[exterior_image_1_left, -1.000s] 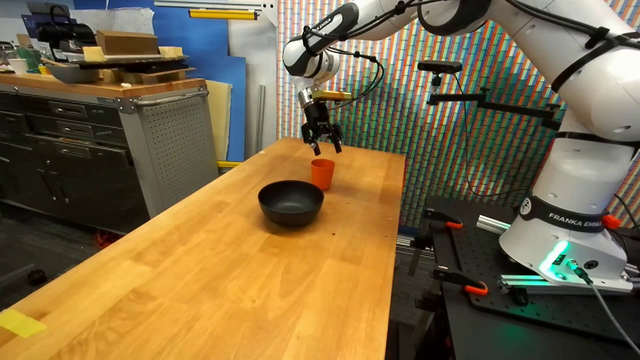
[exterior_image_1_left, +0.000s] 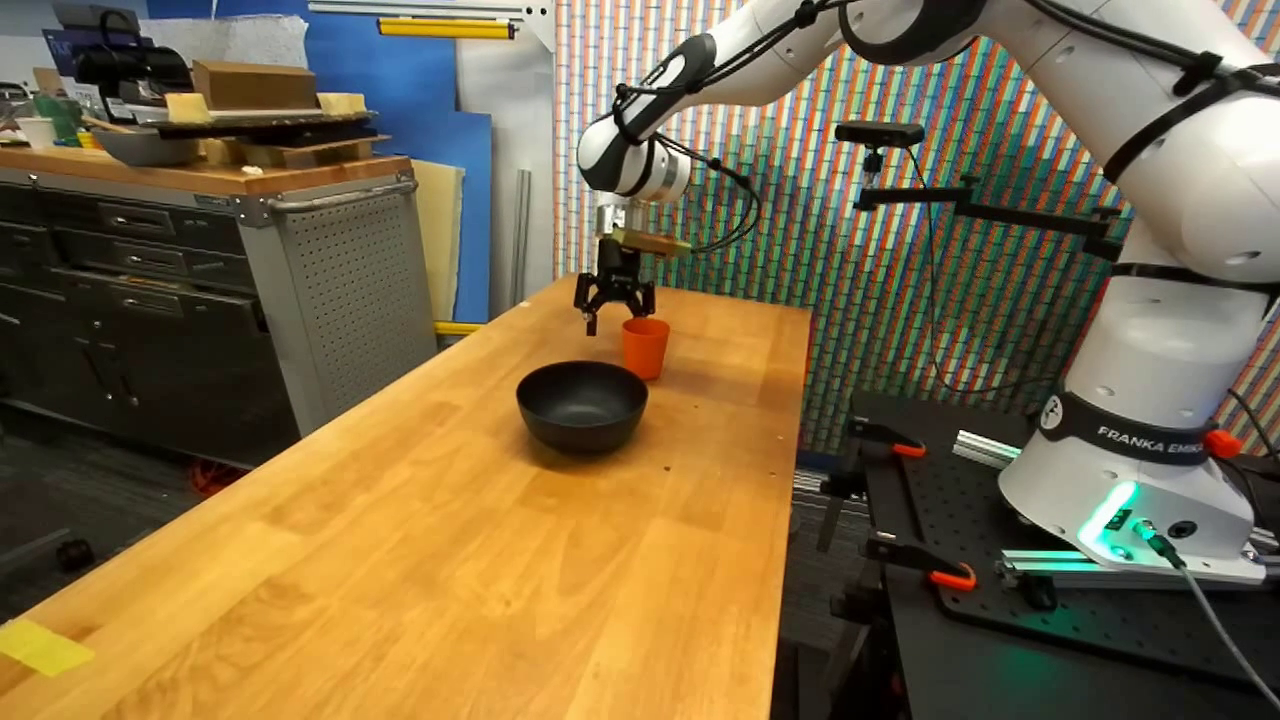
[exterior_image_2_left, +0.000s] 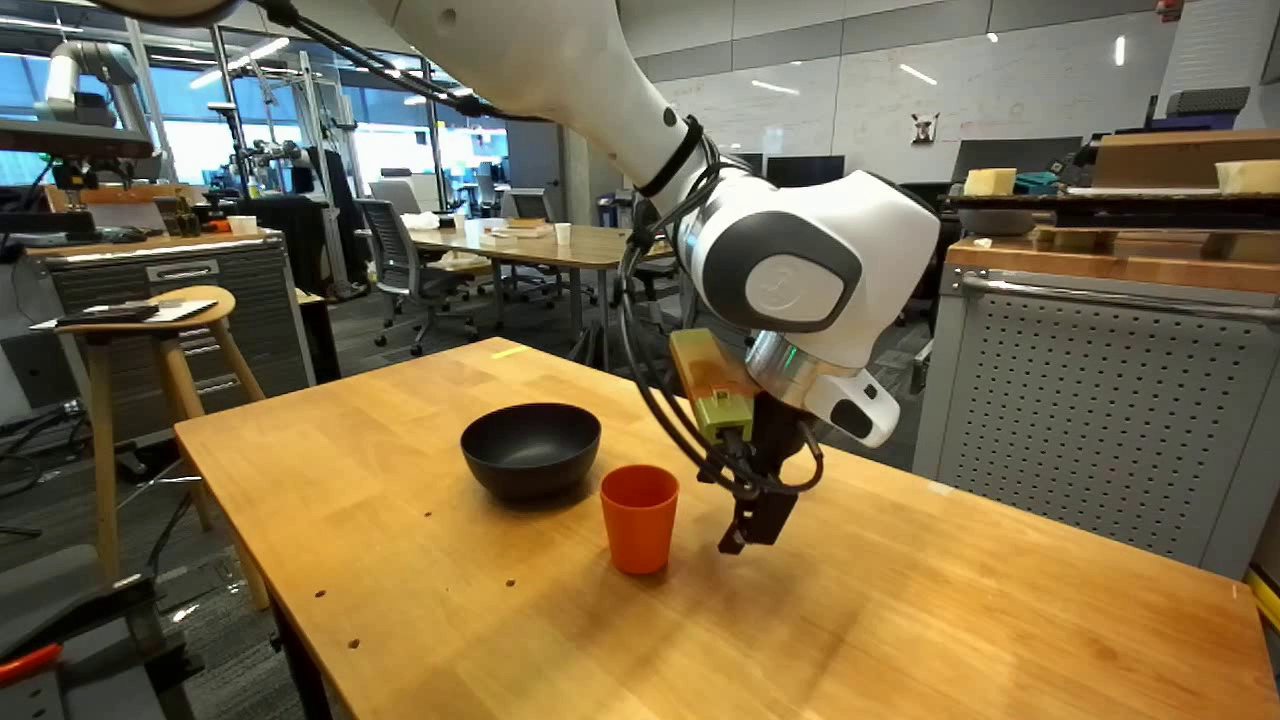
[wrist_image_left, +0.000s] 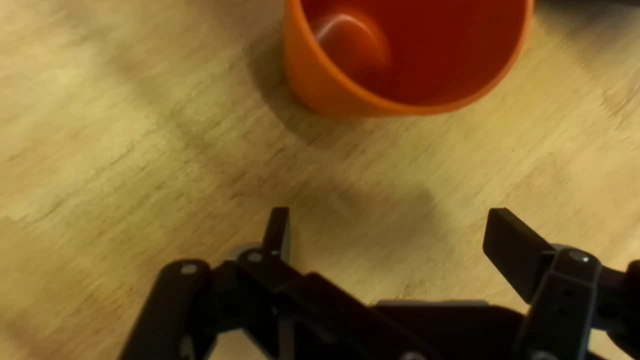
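Observation:
An orange cup (exterior_image_1_left: 644, 349) stands upright on the wooden table, close beside a black bowl (exterior_image_1_left: 582, 408). My gripper (exterior_image_1_left: 617, 314) hangs low over the table on the far side of the cup, apart from it. The second exterior view has the cup (exterior_image_2_left: 638, 522) between the bowl (exterior_image_2_left: 530, 452) and my gripper (exterior_image_2_left: 752, 542). Seen from the wrist, the fingers are spread wide with bare table between the fingertips; the gripper is open and empty. Ahead of it, the cup (wrist_image_left: 336, 90) shows its empty inside, cut off by the top edge.
Much of the wooden table (exterior_image_1_left: 396, 564) is bare, with a yellow tape piece (exterior_image_1_left: 43, 647) at its near left corner. A grey tool cabinet (exterior_image_2_left: 1098, 408) stands beyond the table's edge. Cables (exterior_image_2_left: 654, 384) loop from the arm near the cup.
My gripper has come down and shifted left in the first exterior view, turning from tilted to nearly vertical. The cup and bowl stay where they were.

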